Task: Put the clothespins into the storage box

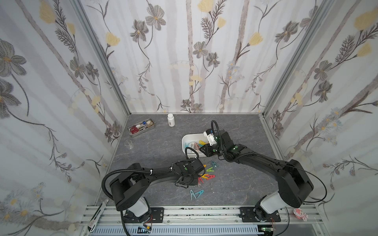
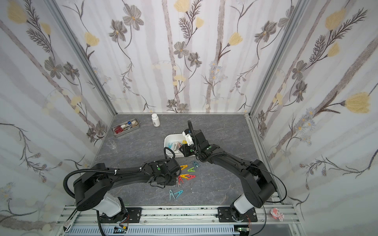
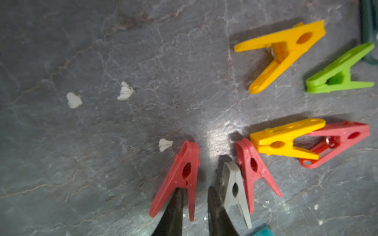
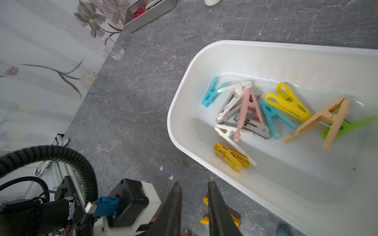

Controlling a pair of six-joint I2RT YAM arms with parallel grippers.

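Note:
In the left wrist view, my left gripper is over a red clothespin (image 3: 186, 171). One fingertip overlaps it and one leg shows in the gap. Whether it is gripped, I cannot tell. To its right lie a grey clothespin (image 3: 235, 188), a second red one (image 3: 254, 169), a yellow one (image 3: 286, 139) and a third red one (image 3: 342, 139). Farther off are an orange-yellow clothespin (image 3: 289, 47) and a green one (image 3: 338, 72). My right gripper stands partly open beside the white storage box (image 4: 185, 94), nothing between its fingers. Several clothespins lie inside the box.
Two blue clothespins (image 1: 196, 194) lie near the front of the table. A metal tray (image 1: 141, 127) of tools, a clear beaker (image 4: 112, 48) and a white bottle (image 1: 170, 120) stand at the back left. The far right table surface is bare.

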